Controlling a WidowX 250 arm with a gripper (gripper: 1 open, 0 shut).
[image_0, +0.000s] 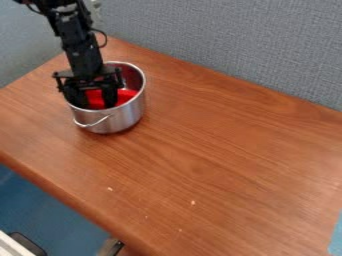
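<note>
A steel pot (118, 118) with a wire handle stands on the left part of the wooden table. Inside it lies a red object (126, 96). My black gripper (91, 94) reaches down into the pot from above, over the red object, its fingertips mostly hidden by the pot and the dark body. Whether it is open or shut I cannot tell.
The wooden table (227, 150) is bare across the centre and right. A grey padded wall runs behind it. Blue floor and a pale object show past the table's front left edge.
</note>
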